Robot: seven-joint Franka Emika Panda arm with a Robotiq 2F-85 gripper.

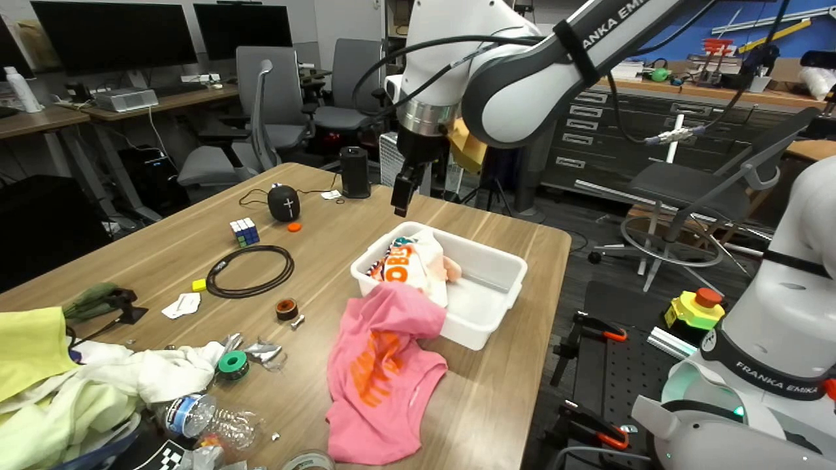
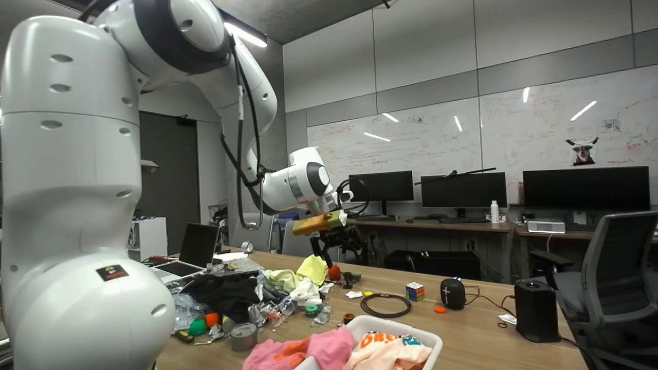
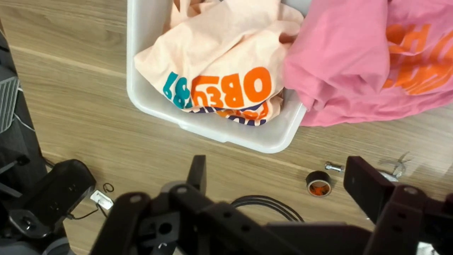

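Observation:
My gripper is open above the table, its two black fingers wide apart and a black cable, a roll of tape and a bolt showing between them. In exterior view 1 the gripper [image 1: 401, 196] hangs behind and above the white bin [image 1: 490, 250]. Inside that bin lies a crumpled peach cloth [image 3: 238, 55] with orange and teal lettering, filling one end. A pink cloth [image 1: 384, 368] with orange print is draped over the bin's rim; most of it spreads on the table. Exterior view 2 shows the pink cloth [image 2: 290, 352] and the peach cloth [image 2: 391, 350] side by side.
A coiled black cable [image 1: 251, 271], a roll of tape [image 1: 287, 309], a puzzle cube [image 1: 244, 232] and a round speaker [image 1: 283, 203] stand beyond the bin. Cloths, a plastic bottle [image 1: 208, 415] and other clutter crowd the near left. Tabletop right of the pink cloth is clear.

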